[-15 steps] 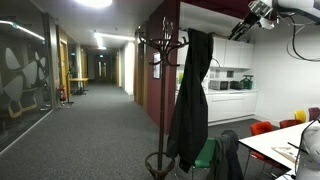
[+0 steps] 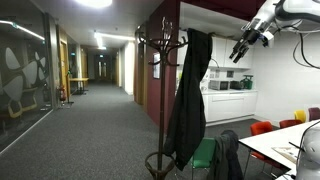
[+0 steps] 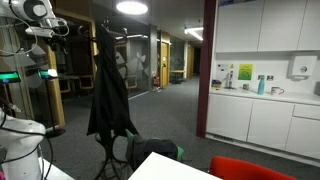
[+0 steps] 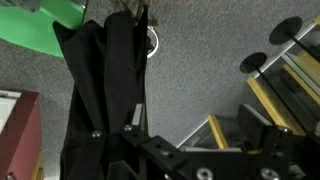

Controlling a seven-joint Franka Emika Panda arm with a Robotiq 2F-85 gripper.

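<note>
A tall dark brown coat rack point(image 2: 163, 112) stands in the middle of exterior view 1. From one of its hooks hangs a long black garment point(image 2: 188, 105), its lower end near the rack's foot. High up to the right of the garment, my gripper point(image 2: 236, 54) is in the air, clear of the rack. In the wrist view the fingers are wide apart, with floor visible between the fingers. Black cloth point(image 4: 105, 80) lies at the left of that view, running below the left finger; whether they touch cannot be told.
A green chair point(image 2: 204, 153) and a dark backpack or jacket point(image 2: 227, 155) are by the rack. A white table point(image 3: 170, 168) and red chair point(image 3: 245, 170) stand in front. White kitchen cabinets point(image 3: 245, 117) line the back; the corridor floor point(image 2: 85, 125) is clear.
Over the last second my gripper has come down and shifted slightly right in exterior view 1. The garment and the rack look the same.
</note>
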